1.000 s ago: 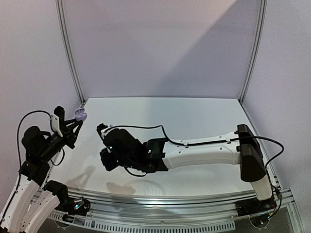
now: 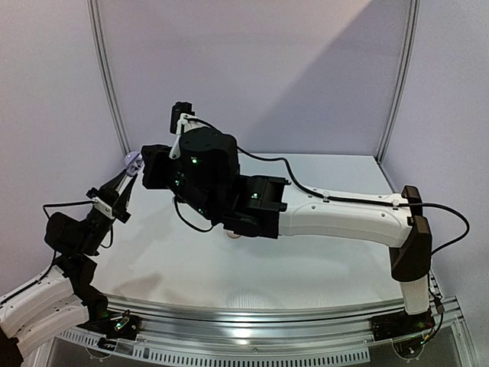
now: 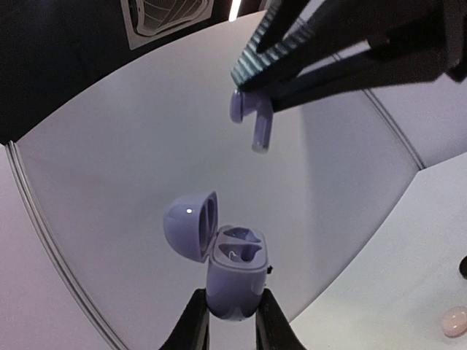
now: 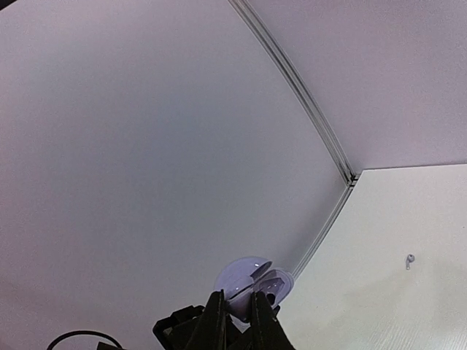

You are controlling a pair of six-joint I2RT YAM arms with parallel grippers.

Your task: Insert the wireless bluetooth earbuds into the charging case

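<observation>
The open lilac charging case (image 3: 236, 281) is pinched upright in my left gripper, its lid (image 3: 191, 224) folded back and its wells facing up. In the left wrist view a lilac earbud (image 3: 263, 130) hangs above and to the right of the case, clear of it, stem downward. My right gripper is shut on this earbud; its ridged fingers (image 3: 271, 60) come in from the upper right. The right wrist view has the case behind those fingers, and they hide the held earbud there. Another earbud (image 4: 410, 260) lies on the table.
The right arm (image 2: 344, 212) reaches across the white table (image 2: 336, 271) and covers much of it from above. A small pinkish object (image 3: 454, 321) rests on the table, beside something black (image 3: 463, 267) at the view's edge. Much of the table is clear.
My right gripper has moved up and away from the table's front, closing in on the case. The left gripper has turned and brought the case slightly to the right.
</observation>
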